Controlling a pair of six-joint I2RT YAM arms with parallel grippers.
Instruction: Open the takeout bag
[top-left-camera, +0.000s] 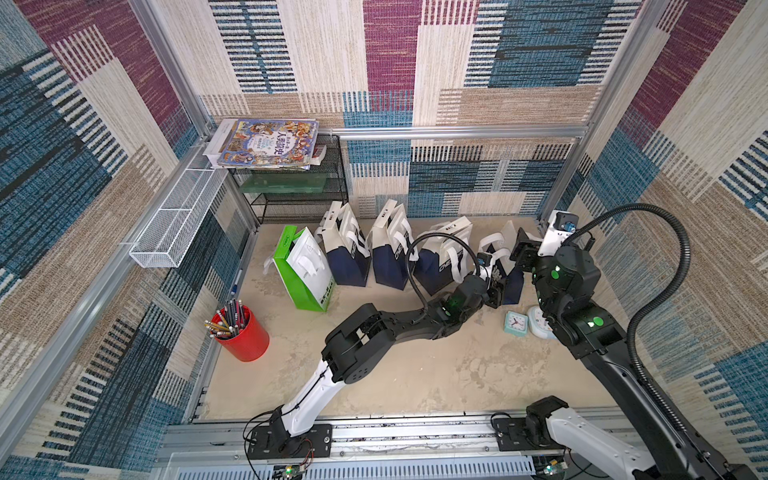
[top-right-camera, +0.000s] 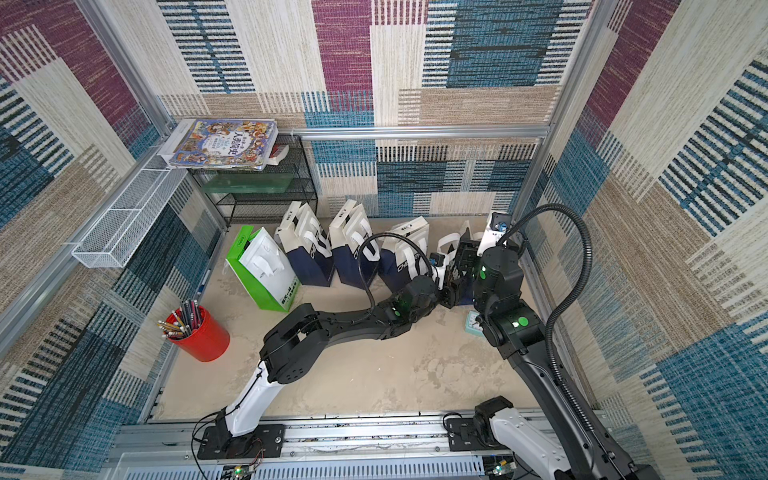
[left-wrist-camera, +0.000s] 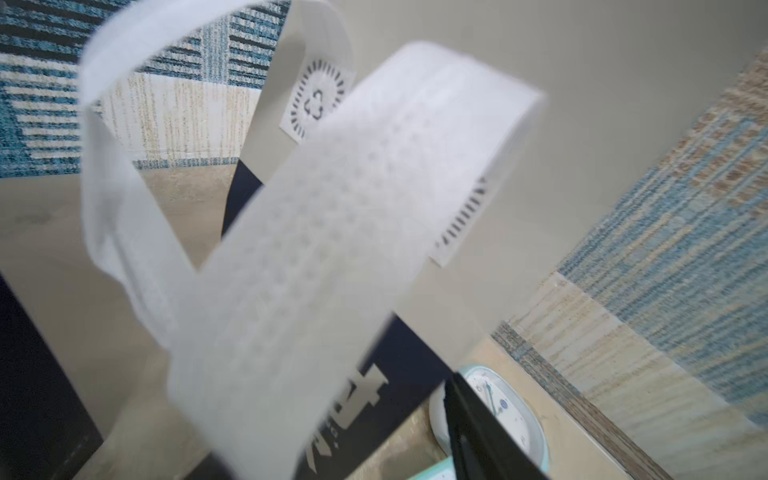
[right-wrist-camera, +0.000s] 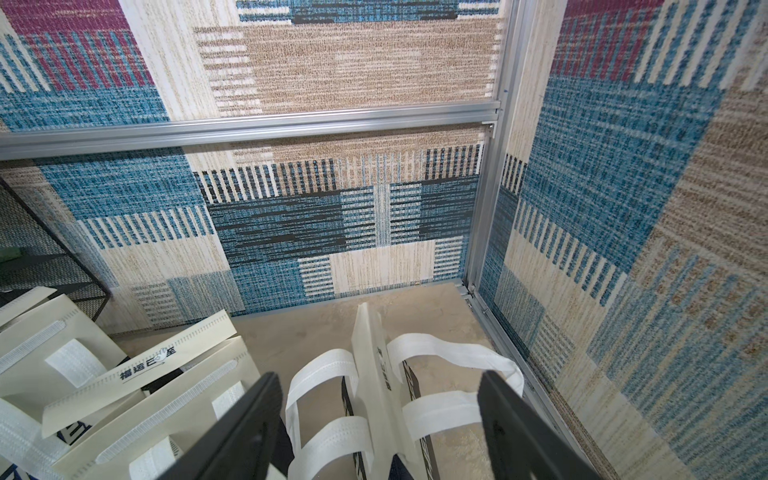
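Observation:
The takeout bag (right-wrist-camera: 372, 384) at the right end of the row is cream above and dark blue below. In the right wrist view it is seen from above, with white handle straps (right-wrist-camera: 456, 352) spread to both sides. My right gripper is open over it, its blurred fingers (right-wrist-camera: 240, 432) wide apart. A white strap (left-wrist-camera: 344, 200) fills the middle of the left wrist view, close to the camera. My left gripper (top-left-camera: 489, 289) is at the bag's front, its fingers parted; the strap's lower end runs between its fingers, and no grip on it shows.
Several similar blue-and-cream bags (top-left-camera: 389, 248) and a green-and-white bag (top-left-camera: 304, 268) stand to the left. A teal clock (top-left-camera: 516, 322) and a white round clock (top-left-camera: 541, 321) sit close in front of the bag. A red pencil cup (top-left-camera: 244, 336) stands far left. The front of the table is clear.

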